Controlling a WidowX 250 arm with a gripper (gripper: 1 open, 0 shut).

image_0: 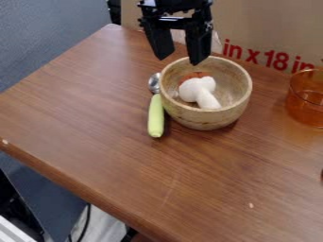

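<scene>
The black gripper (179,52) is at the top centre, fingers apart and open, above the back of a wooden bowl (212,116). Inside the bowl lie a white mushroom-like item (198,91) and something orange-red partly behind it. A silver spoon with a pale green handle (157,118) lies on the table just left of the bowl, its head towards the back.
An amber translucent container (305,99) stands at the right. A cardboard box (271,28) fills the back. The wooden table (89,123) is clear on the left and in front, with its edge along the left.
</scene>
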